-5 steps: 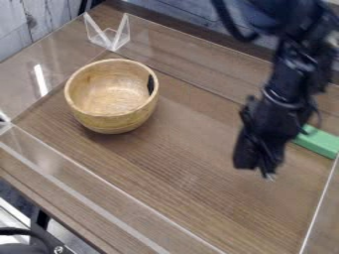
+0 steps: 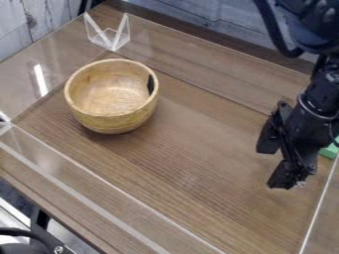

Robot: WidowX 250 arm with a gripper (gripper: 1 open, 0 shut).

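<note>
My gripper (image 2: 279, 159) hangs low over the right side of the wooden table (image 2: 185, 179), its two black fingers apart with nothing seen between them. A green object (image 2: 330, 149) lies at the right edge, partly hidden behind the gripper. A round wooden bowl (image 2: 111, 96) stands on the upper left of the table, well apart from the gripper.
A clear plastic holder (image 2: 109, 32) sits at the top left. Black cables (image 2: 20, 238) show at the bottom left corner. The middle and front of the table are bare.
My gripper moved right from the middle-right toward the green object, hiding more of it, and has since shifted slightly and changed its angle. The bowl has stayed still.
</note>
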